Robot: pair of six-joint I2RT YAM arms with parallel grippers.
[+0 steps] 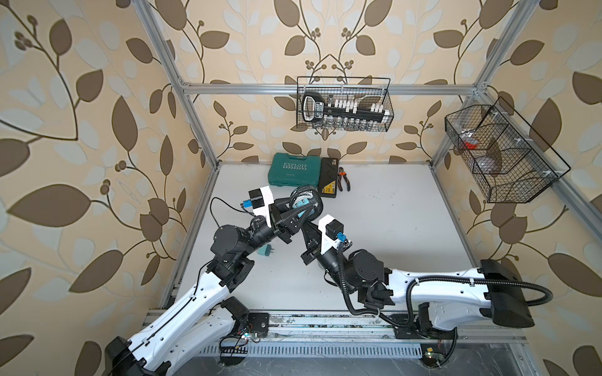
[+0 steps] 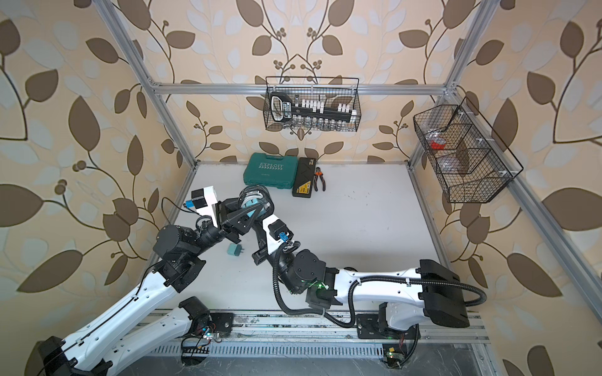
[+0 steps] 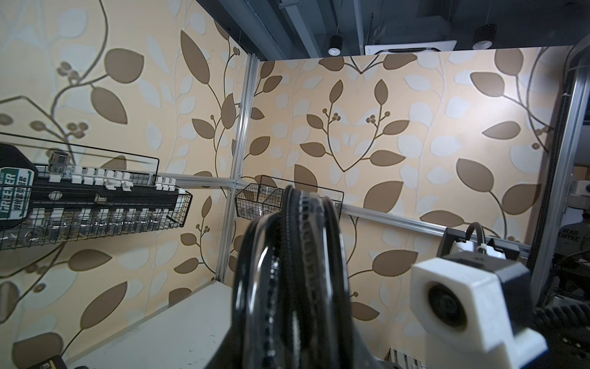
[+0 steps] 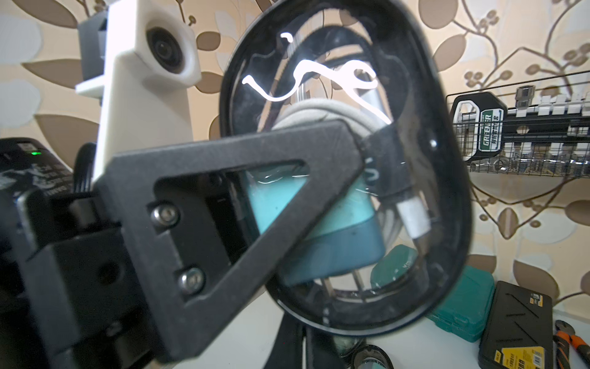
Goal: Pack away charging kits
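Observation:
My left gripper point(image 1: 294, 216) holds up a black clear-windowed zip case over the table; it fills the middle of the left wrist view. Inside show a coiled grey cable point(image 4: 319, 109) and a cyan charger point(image 4: 325, 246). My right gripper point(image 2: 256, 230) is shut just below the case, nothing visible between its fingers; in the right wrist view its fingers point(image 4: 282, 344) point at the case's lower edge. A small teal plug adapter point(image 2: 234, 249) lies on the table.
A green tool case point(image 1: 291, 169), a black box point(image 1: 328, 178) and pliers point(image 1: 341, 175) lie at the table's back. Wire baskets hang at the back point(image 1: 345, 106) and right point(image 1: 508, 188). The table's right half is clear.

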